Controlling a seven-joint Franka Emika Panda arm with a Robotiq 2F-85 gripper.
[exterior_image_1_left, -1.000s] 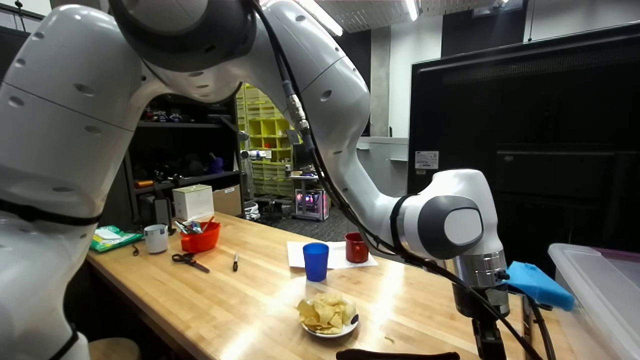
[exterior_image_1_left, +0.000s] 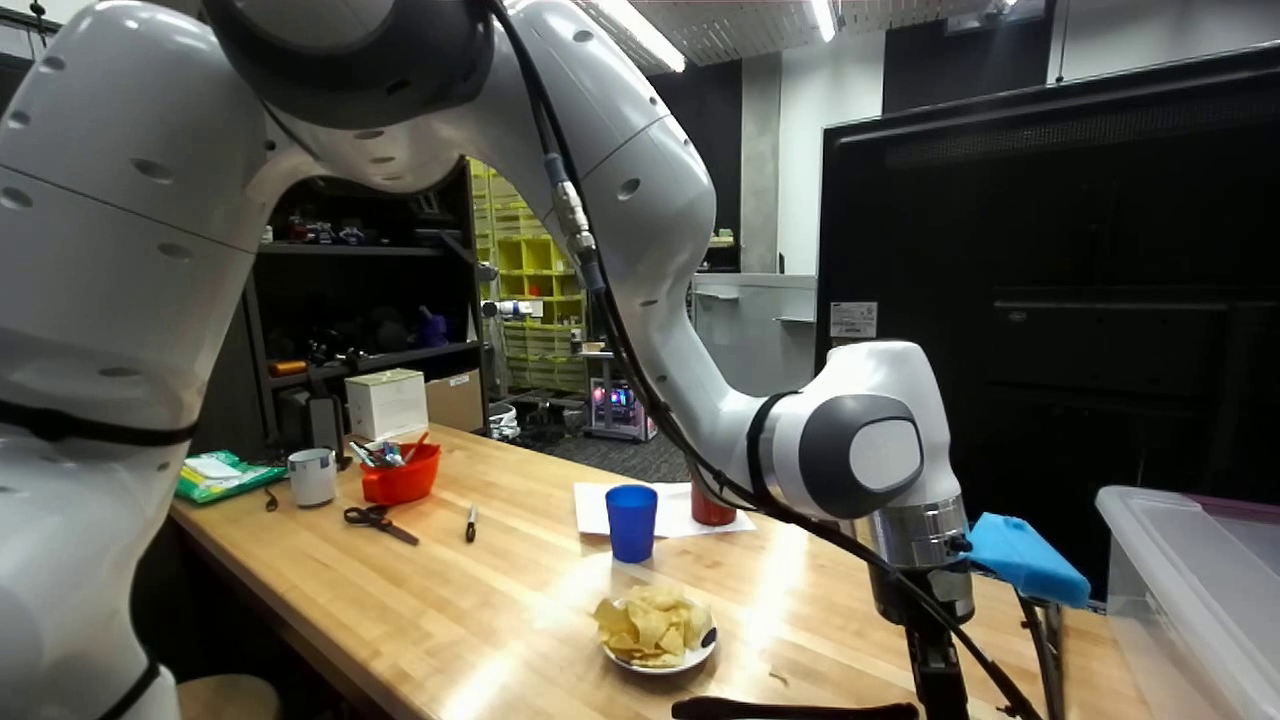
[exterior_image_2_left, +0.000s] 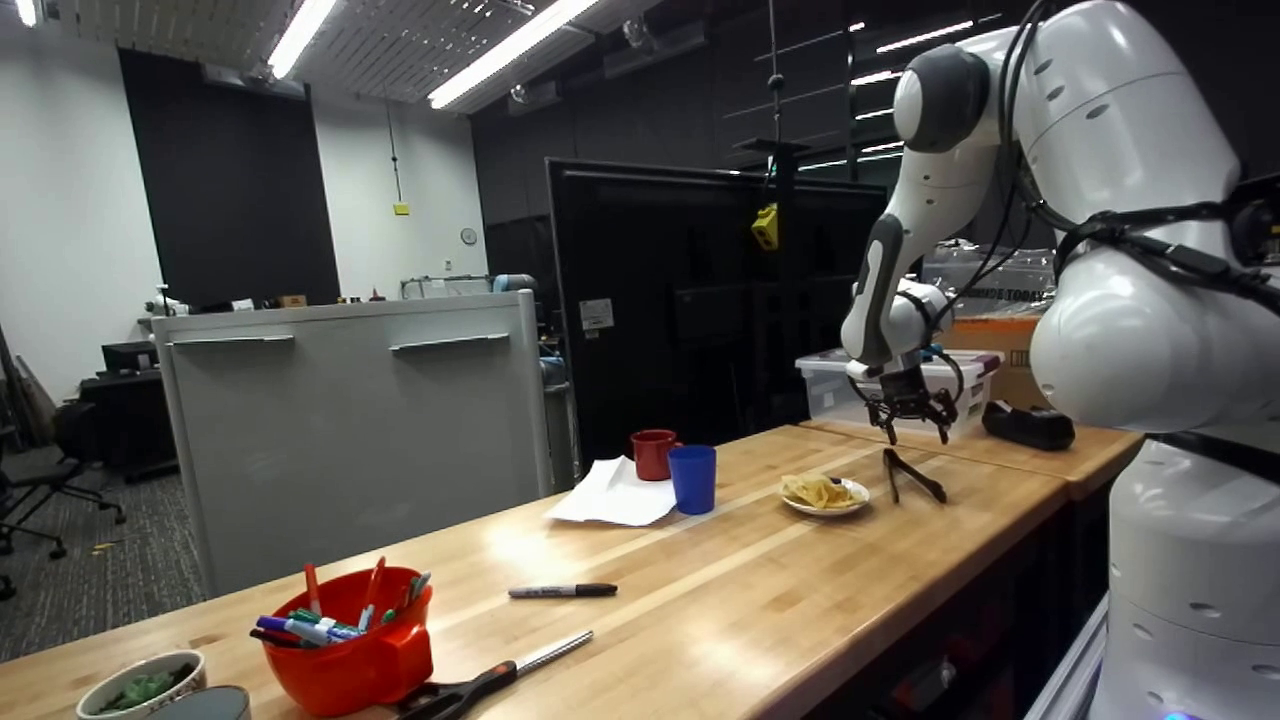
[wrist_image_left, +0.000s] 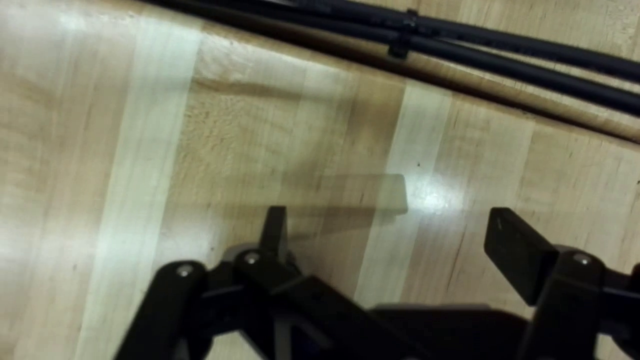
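Note:
My gripper stands open above the wooden tabletop (wrist_image_left: 288, 138), with only bare wood showing between its fingers. In exterior view 2 the gripper (exterior_image_2_left: 915, 426) hangs a little above black tongs (exterior_image_2_left: 918, 478) lying on the table. Exterior view 1 shows only part of the tongs (exterior_image_1_left: 792, 710) at the bottom edge. Left of the tongs in exterior view 2 is a white plate of chips (exterior_image_2_left: 818, 492). A blue cup (exterior_image_1_left: 631, 523) stands farther back, with a red mug (exterior_image_2_left: 654, 454) on white paper beside it.
A clear plastic bin (exterior_image_1_left: 1188, 600) stands to the right. A red container of markers (exterior_image_2_left: 348, 654), scissors (exterior_image_2_left: 492, 682) and a black marker (exterior_image_2_left: 563, 590) occupy the other end. Cables (wrist_image_left: 480, 51) cross the wrist view's top. The table's middle is mostly clear.
The arm and gripper have shifted left in exterior view 1, away from the plastic bin. The arm now covers part of the red mug. The table items have stayed put.

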